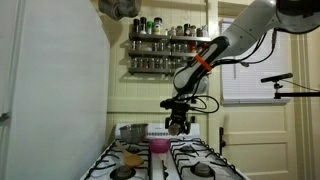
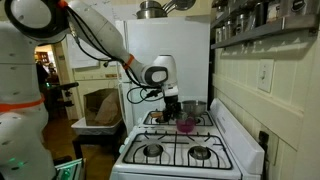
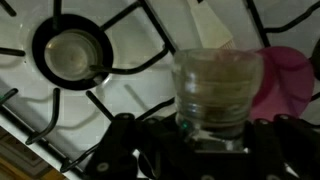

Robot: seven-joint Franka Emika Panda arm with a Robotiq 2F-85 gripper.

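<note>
My gripper is shut on a small translucent jar [image 3: 217,85], which fills the middle of the wrist view. What the jar contains is too blurred to tell. In exterior view 1 the jar [image 1: 176,128] hangs below the gripper, above the stove [image 1: 165,170]. A pink bowl [image 1: 159,146] sits on the stove a little left of the jar there. The wrist view shows the pink bowl [image 3: 288,78] to the jar's right, partly hidden behind it. In exterior view 2 the pink bowl [image 2: 185,126] stands on the far part of the stove.
A metal pot [image 1: 133,131] stands at the back left of the stove. Near it lies a wooden utensil [image 1: 131,158]. Black burner grates [image 2: 175,152] cover much of the top. Spice shelves [image 1: 165,55] hang on the back wall, and a white refrigerator [image 2: 180,65] rises beyond the stove.
</note>
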